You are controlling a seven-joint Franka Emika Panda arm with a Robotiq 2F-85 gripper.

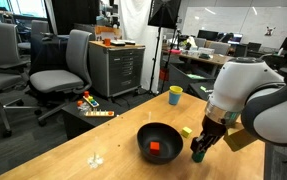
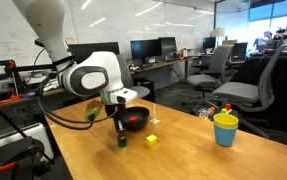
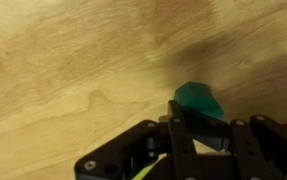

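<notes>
A small dark green object (image 3: 196, 97) stands on the wooden table, right at the fingertips of my gripper. In the wrist view the fingers are shut close together, and they cover part of the green object; no thing shows clearly between them. From the second exterior view, the green object (image 2: 122, 141) sits directly below the gripper (image 2: 119, 126). A black bowl (image 1: 159, 143) is close by, with a red block (image 1: 154, 148) inside it. On the table beside the arm lies a yellow block (image 2: 151, 140).
Farther along the table is a blue and yellow bucket (image 2: 225, 130). A dark tray (image 1: 81, 118) with colourful items sits past the table's edge. Bare table lies in front of the bowl and between the yellow block and the bucket.
</notes>
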